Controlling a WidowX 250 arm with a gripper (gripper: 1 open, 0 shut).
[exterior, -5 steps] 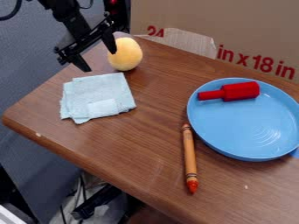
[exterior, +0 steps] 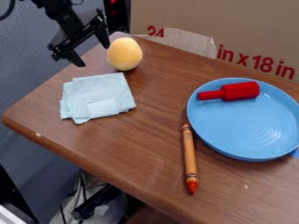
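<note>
My black gripper (exterior: pixel 91 52) is at the upper left, its two fingers spread open above the table's back-left corner, just left of a pale yellow round object (exterior: pixel 125 53). A folded light blue cloth (exterior: pixel 96 95) lies below it on the table. A blue plate (exterior: pixel 240 133) at the right holds a red bottle-like object (exterior: pixel 239 90). An orange crayon (exterior: pixel 190 158) lies upright in the view, beside the plate's left edge.
The wooden table (exterior: pixel 128 162) has free room in the middle and front left. A cardboard box (exterior: pixel 222 26) stands along the back. The table's left edge drops to a grey floor area.
My gripper has shifted very slightly over the last second. The objects on the table have not moved.
</note>
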